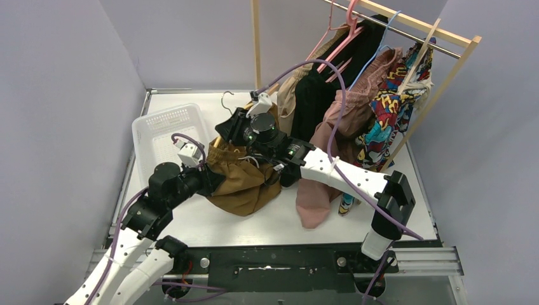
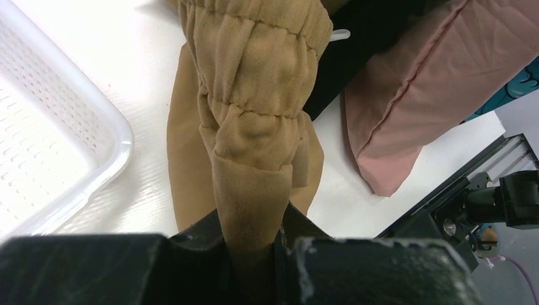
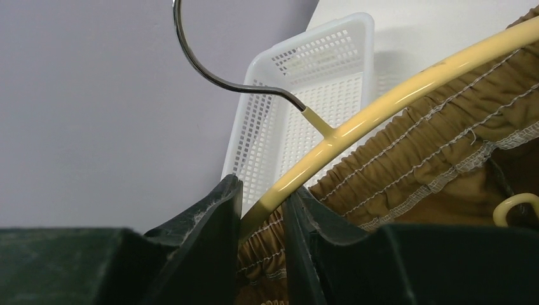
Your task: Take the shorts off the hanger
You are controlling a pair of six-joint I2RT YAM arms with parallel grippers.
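The brown shorts point(image 1: 245, 190) hang on a pale wooden-coloured hanger point(image 3: 356, 124) above the table. My left gripper is shut on their fabric, bunched just below the gathered waistband point(image 2: 254, 57). At the upper left of the shorts, my right gripper point(image 1: 226, 132) straddles the hanger bar near its hook point(image 3: 238, 86). Its fingers point(image 3: 213, 235) stand part open, with the bar passing between them; whether both touch it is unclear. The waistband's inner side point(image 3: 419, 152) lies along the bar, and a curled part of the hanger shows at the right wrist view's edge.
A white basket point(image 1: 141, 136) stands left on the white table point(image 1: 305, 236). Black trousers point(image 1: 311, 101), pink trousers point(image 1: 337, 121) and patterned trousers point(image 1: 388, 108) hang from a rack point(image 1: 407, 22) at the right. The table's front strip is clear.
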